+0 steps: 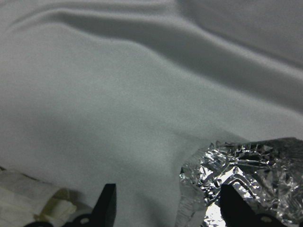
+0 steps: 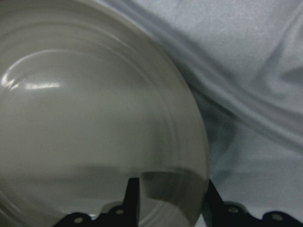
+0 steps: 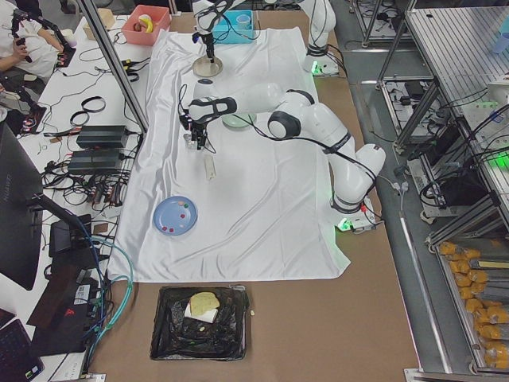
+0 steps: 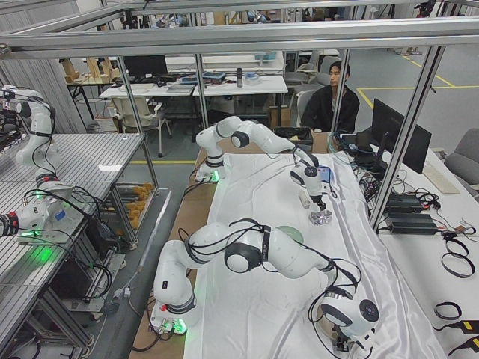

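Observation:
My left gripper hangs open above the white cloth, with a crumpled foil piece (image 1: 241, 175) at one finger and a pale wrapped strip (image 1: 28, 198) to the other side. My right gripper is down at a beige plate (image 2: 85, 118), one finger inside it and one at the outer rim, apparently open. A green plate (image 4: 288, 233) lies between the arms, partly hidden. A blue plate (image 3: 175, 215) with small red pieces lies apart on the cloth.
A black lined tray (image 3: 199, 334) holding bread stands beyond the cloth. A blue bin (image 3: 238, 20) and a red bin (image 3: 145, 32) stand at the other end. Cables and equipment crowd the side table (image 4: 441, 299). The cloth around the blue plate is mostly clear.

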